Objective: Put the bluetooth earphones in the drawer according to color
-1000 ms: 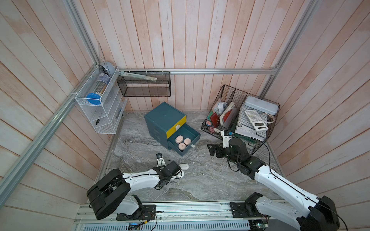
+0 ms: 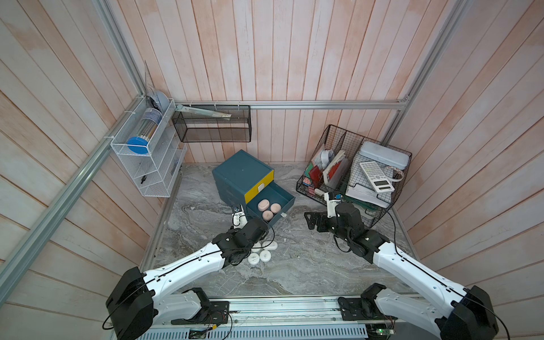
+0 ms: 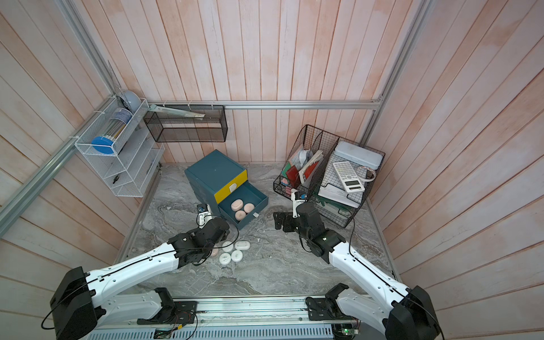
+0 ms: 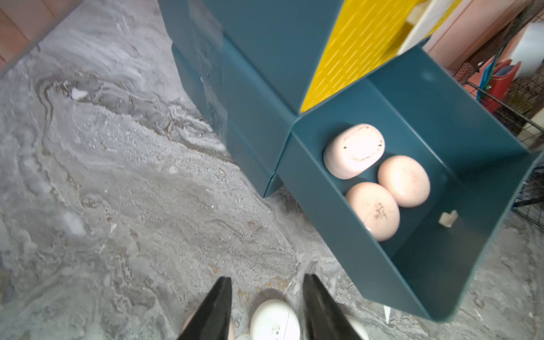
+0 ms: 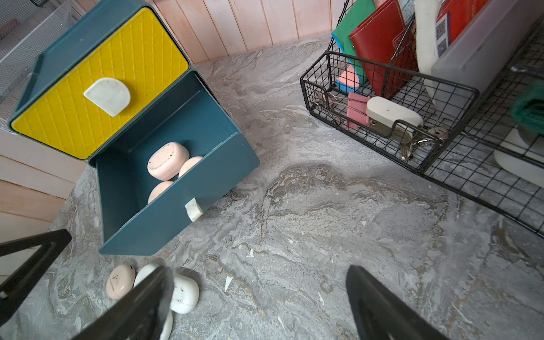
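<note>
A teal cabinet (image 2: 238, 175) with yellow front has its lower drawer (image 5: 175, 221) pulled out, holding three pink earphone cases (image 4: 351, 148). On the table below it lie several white cases (image 3: 237, 255) and a pink case (image 5: 120, 281). My left gripper is over these loose cases at the drawer's near corner, fingers apart; nothing shows lifted between them. My right gripper is open and empty, right of the drawer, in front of the wire basket.
A black wire basket (image 2: 362, 181) with stationery and a calculator stands at the right. A white rack (image 2: 147, 164) and black shelf (image 2: 210, 137) hang on the walls. Marble table (image 5: 272, 215) is clear between drawer and basket.
My left arm has extended forward and up toward the drawer, uncovering more of the white cases in the top left view. The right arm and the drawer are unchanged.
</note>
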